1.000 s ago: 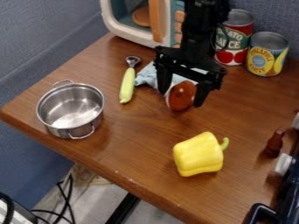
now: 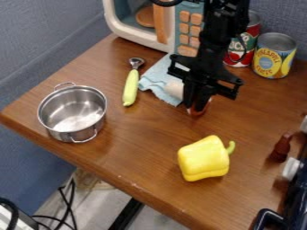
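Note:
My black gripper [image 2: 196,101] is lowered over the middle of the wooden table, on a reddish object [image 2: 200,110] that it largely hides, with a white part behind it. The object rests by a crumpled light-blue cloth [image 2: 157,79]. The fingers are closed on it.
A steel pot [image 2: 72,114] and a peeler-like yellow item [image 2: 132,84] are at left. A yellow pepper [image 2: 204,160] is in front, a small brown bottle [image 2: 279,149] at right. Cans [image 2: 274,56] and a toy microwave [image 2: 153,22] stand behind. The right-middle table is clear.
My gripper has moved to the right with the reddish object, which is now much more hidden behind it than a second ago.

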